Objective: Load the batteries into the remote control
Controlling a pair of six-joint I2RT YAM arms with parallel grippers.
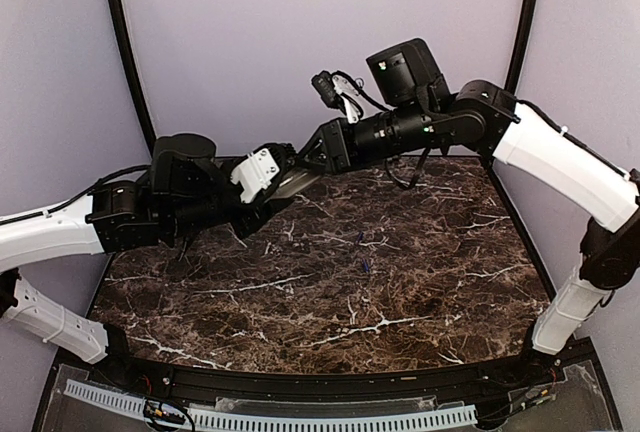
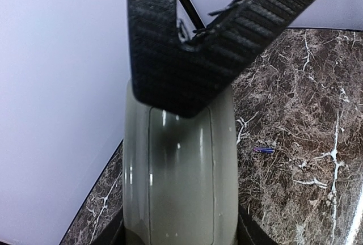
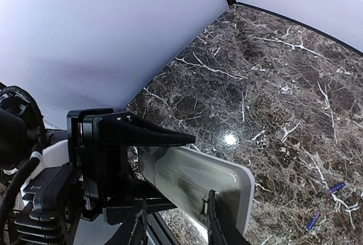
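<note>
The grey remote control [image 2: 180, 194] is held above the table, its back toward the left wrist camera. My left gripper is shut on it, one finger on each side, as the right wrist view shows. My right gripper is part open at the remote's free end. One of its fingers [image 3: 215, 228] overlaps the remote's face there; whether they touch I cannot tell. In the left wrist view a black right finger [image 2: 181, 69] covers the remote's upper end. Two purple batteries [image 3: 336, 187] lie apart on the marble table.
Most of the dark marble tabletop [image 1: 250, 302] is bare. Pale walls [image 1: 320, 42] enclose the back and sides. Both arms meet over the back part of the table, close together.
</note>
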